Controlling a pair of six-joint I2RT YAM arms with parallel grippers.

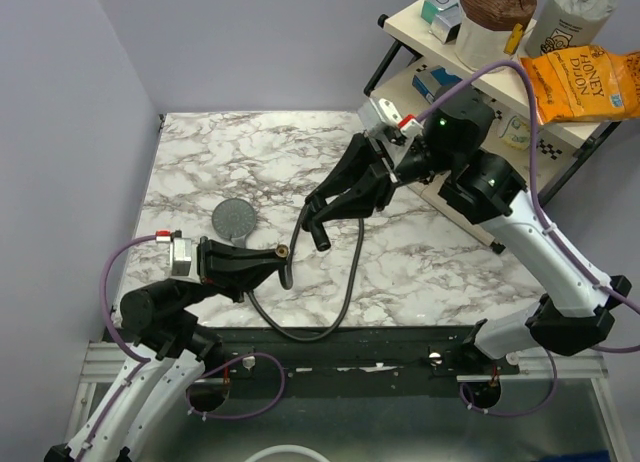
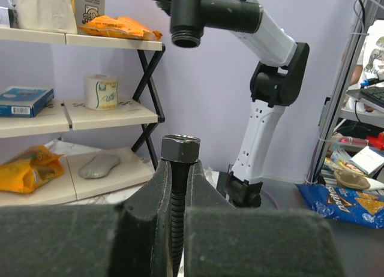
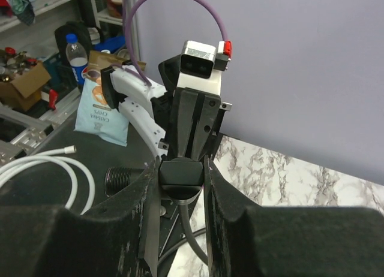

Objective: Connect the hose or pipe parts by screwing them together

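Observation:
My left gripper [image 1: 276, 257] is shut on the end of the dark corrugated hose, whose metal nut [image 2: 180, 148] points upward between its fingers. My right gripper [image 1: 322, 207] is shut on a black threaded fitting [image 2: 185, 37], which hangs threaded end down, above and beyond the nut in the left wrist view and just to the right of it in the top view. The hose [image 1: 350, 282] loops over the marble top. A grey shower head [image 1: 234, 218] lies beside the left gripper.
A white shelf unit [image 1: 410, 22] with bags and boxes stands at the back right. A coiled white hose [image 3: 75, 178] lies on a dark surface. The back of the marble top [image 1: 255, 147] is clear.

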